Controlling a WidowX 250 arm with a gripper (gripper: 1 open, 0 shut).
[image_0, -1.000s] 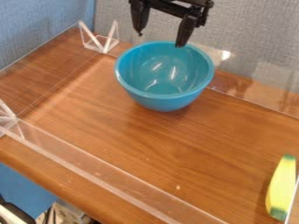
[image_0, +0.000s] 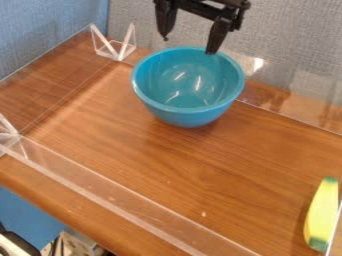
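My gripper (image_0: 190, 30) is high at the top of the camera view, open, with its black fingers spread wide and nothing between them. It hangs above a light blue bowl (image_0: 189, 100) standing on the wooden table (image_0: 147, 180), toward the back. The bowl looks empty. A yellow and green object like a banana or corn (image_0: 322, 212) lies at the right edge of the table.
Clear plastic guards with white brackets (image_0: 114, 45) line the table's edges at the back left and left front. Grey fabric walls stand behind and to the left. The middle and right of the table are mostly clear.
My open gripper has shifted very slightly over the last second, staying above the bowl. Nothing else has visibly changed.
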